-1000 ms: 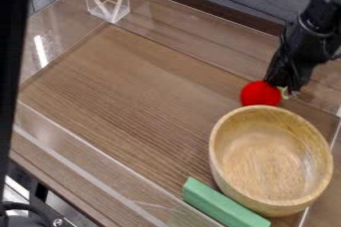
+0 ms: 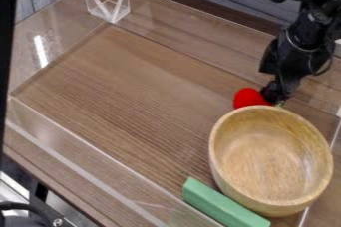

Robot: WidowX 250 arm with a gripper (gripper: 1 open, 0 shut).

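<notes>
My black gripper reaches down from the upper right, its fingers around or just behind a red round object. The red object sits on the wooden surface just behind the rim of a large wooden bowl. Whether the fingers grip it is hard to tell, as they partly hide its right side.
A green block lies below the bowl at the bottom. A clear, V-shaped plastic piece stands at the upper left. The middle and left of the wooden surface are clear.
The gripper has come lower and leftward onto the red object, which has shifted slightly left and is now more covered by the fingers.
</notes>
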